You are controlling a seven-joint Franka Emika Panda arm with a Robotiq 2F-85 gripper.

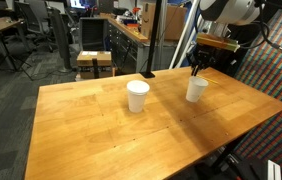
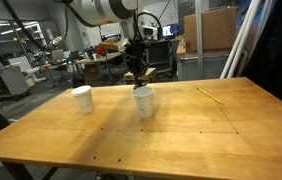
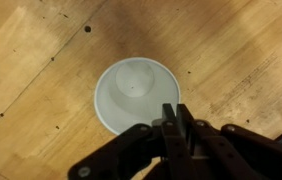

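Observation:
Two white cups stand upright on the wooden table. The right cup (image 1: 196, 90) is below my gripper (image 1: 194, 71), and the other cup (image 1: 137, 96) stands apart from it to the left. Exterior view 2 shows the nearer cup (image 2: 144, 103) with the dark fingers (image 2: 137, 79) just above and behind its rim. Looking down in the wrist view, I see into an empty cup (image 3: 131, 90); my gripper overlaps the right side of its rim. The fingers are together with nothing visible between them. Whether they touch the rim, I cannot tell.
A yellow pencil-like stick (image 2: 210, 96) lies on the table beyond the cup. The table's (image 1: 81, 130) left half is bare except for the other cup. Chairs and a cabinet stand behind the table, off its surface.

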